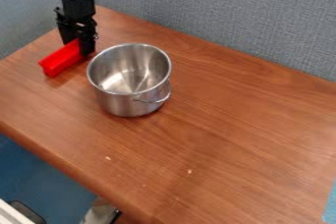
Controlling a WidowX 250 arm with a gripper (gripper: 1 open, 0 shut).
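My black gripper [78, 42] reaches down from the top left onto a red elongated block [59, 61] lying on the wooden table, and is shut on the block near its rear end; the fingertips are partly hidden against it. A steel pot [129, 81] with a wire handle stands just to the right of the block, empty as far as the view shows.
The wooden table [230, 140] is clear across its right and front parts. A grey padded wall [230, 12] runs along the back, and another is at the left. The table's front left edge drops to a blue floor.
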